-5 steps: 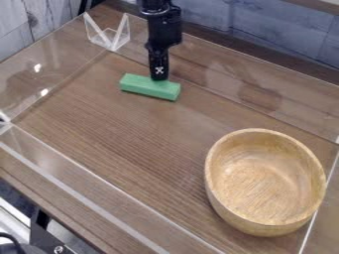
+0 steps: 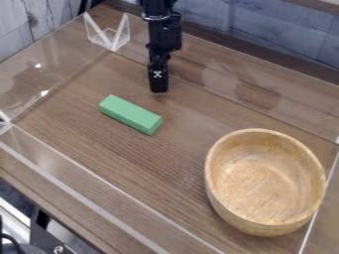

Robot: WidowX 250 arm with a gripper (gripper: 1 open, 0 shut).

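My black gripper (image 2: 158, 75) hangs over the wooden tabletop in the upper middle of the camera view, its fingers pointing down and small and dark; their spacing is hard to make out, with nothing visible between them. A green rectangular block (image 2: 131, 114) lies flat on the table below the gripper and slightly left, apart from it, angled from upper left to lower right.
A large pale wooden bowl (image 2: 263, 189) fills the lower right. A clear plastic V-shaped piece (image 2: 109, 32) stands at the back left, near the arm. The table's left edge runs along the lower left. The middle and upper right are clear.
The green block has moved from just under the gripper toward the front, down in the view, since one second ago. The gripper has shifted slightly and now stands apart from it.
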